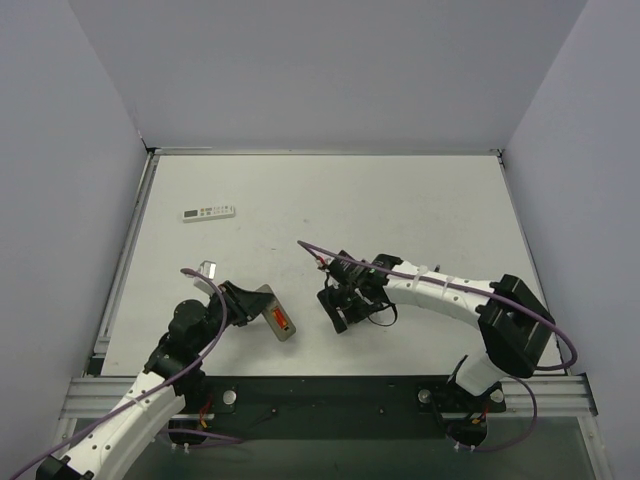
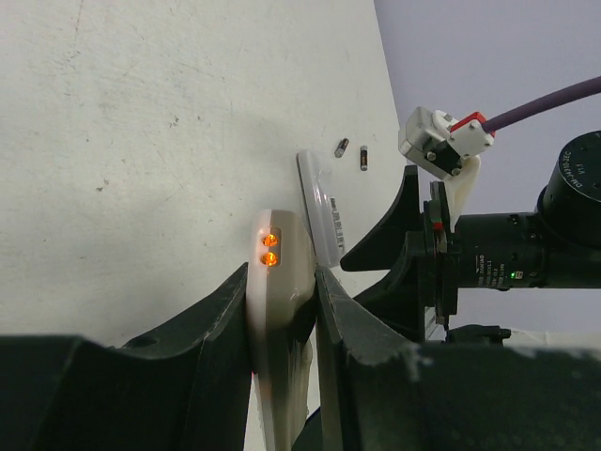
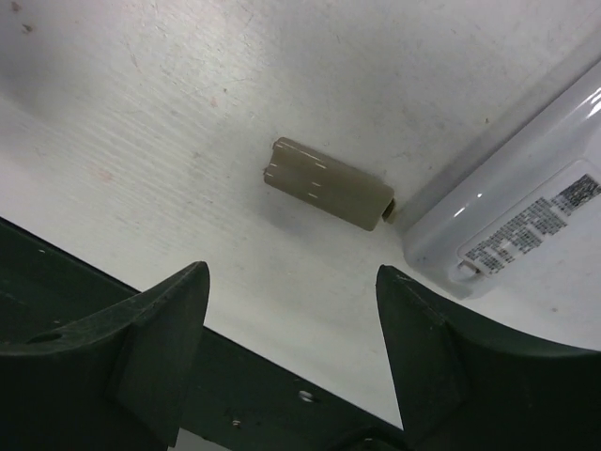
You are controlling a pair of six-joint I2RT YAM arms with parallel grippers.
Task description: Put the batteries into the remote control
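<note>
A grey remote (image 1: 276, 322), back compartment uncovered with orange inside, is held in my shut left gripper (image 1: 256, 300); in the left wrist view its fingers (image 2: 216, 348) grip it. My right gripper (image 1: 335, 305) is open above the table to its right. In the right wrist view a brown piece (image 3: 327, 181), apparently the battery cover, lies between and beyond the open fingers, beside a pale object with a label (image 3: 498, 207). Two small batteries (image 2: 342, 147) lie farther off.
A white remote (image 1: 208, 213) lies at the back left. The back right of the table (image 1: 370, 200) is clear. The table's front edge is close below both grippers.
</note>
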